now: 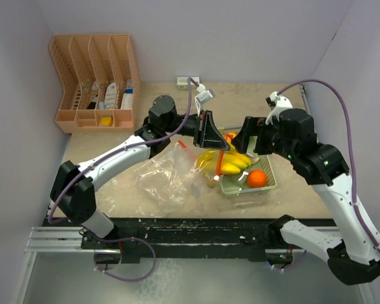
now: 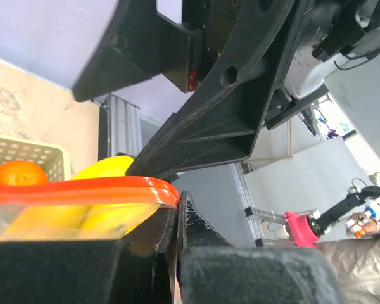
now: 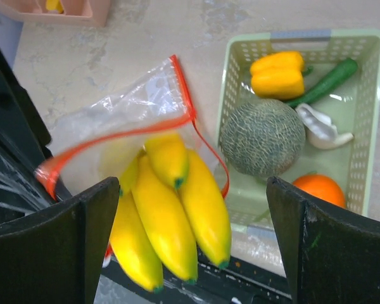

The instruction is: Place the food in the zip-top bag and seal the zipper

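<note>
My left gripper (image 1: 216, 142) is shut on the red zipper edge of the clear bag (image 2: 82, 190), holding it up. The bunch of bananas (image 3: 158, 221) sits in the bag's open mouth, over the left part of the green basket. My right gripper (image 1: 244, 136) stands open above the bananas, no fruit between its fingers. The basket (image 3: 361, 158) holds a melon (image 3: 259, 136), a yellow pepper (image 3: 275, 73), a green cucumber (image 3: 335, 79), a white vegetable (image 3: 320, 126) and an orange fruit (image 1: 256, 178).
More clear bag plastic (image 1: 158, 177) lies on the table left of the basket. A pink divided organizer (image 1: 73, 120) stands at the back left, a small box (image 1: 187, 82) at the back. The table's front left is clear apart from the plastic.
</note>
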